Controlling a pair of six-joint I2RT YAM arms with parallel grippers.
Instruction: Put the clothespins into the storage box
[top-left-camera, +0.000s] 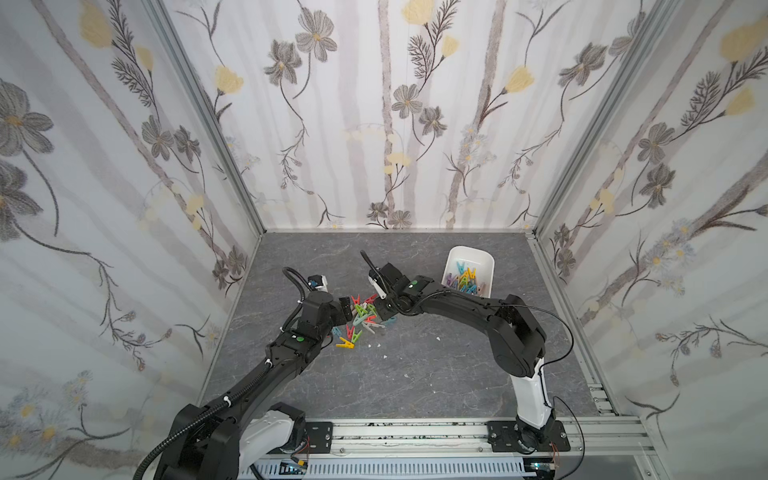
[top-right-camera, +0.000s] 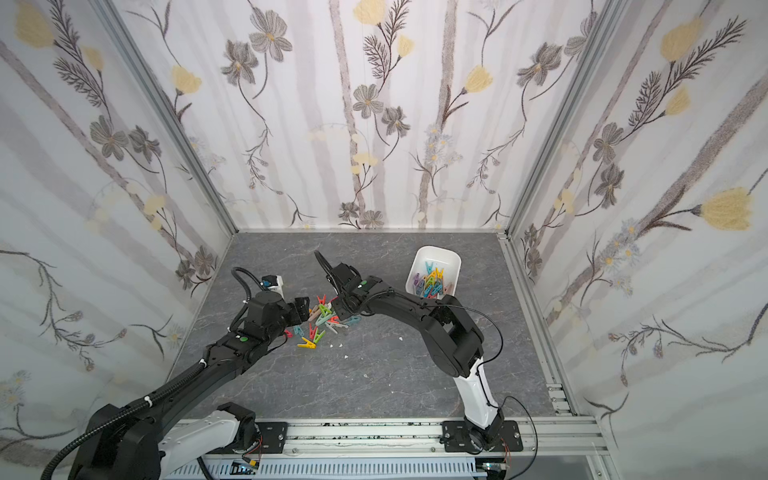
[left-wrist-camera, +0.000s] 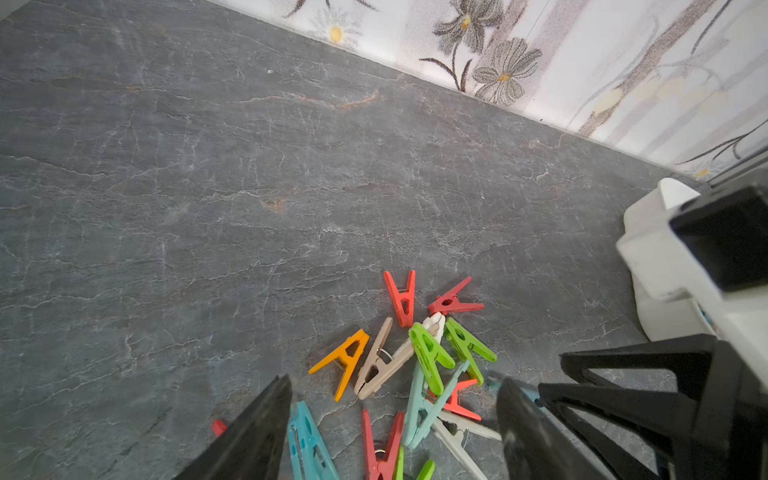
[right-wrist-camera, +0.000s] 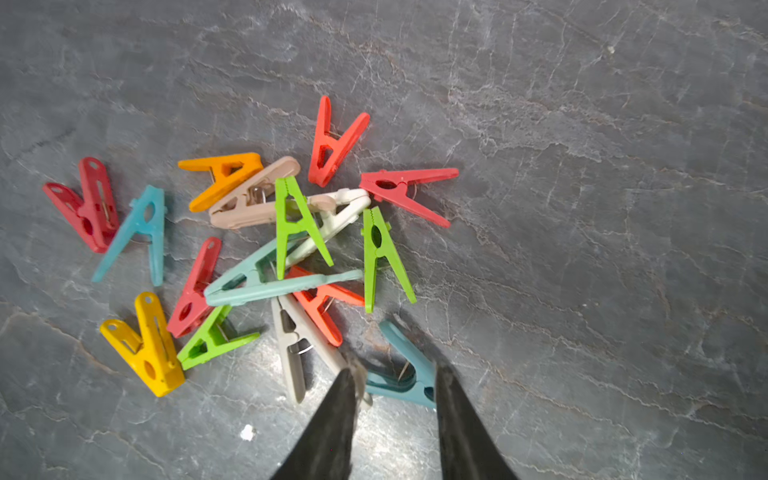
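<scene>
A loose pile of colourful clothespins (right-wrist-camera: 384, 240) lies on the grey table. My left gripper hangs over the pile, fingers apart with nothing held; a yellow clothespin (right-wrist-camera: 160, 360) lies at the pile's near left. My right gripper is above the pile's right side, fingers parted, over a teal clothespin (right-wrist-camera: 416, 388), with nothing visibly held. In the top views the white storage box (top-right-camera: 420, 254) stands at the back right with many clothespins inside.
The two grippers are close together over the pile, the right arm crossing the table in front of the box. Bare table (top-left-camera: 320, 252) lies behind and around the pile; patterned walls border it.
</scene>
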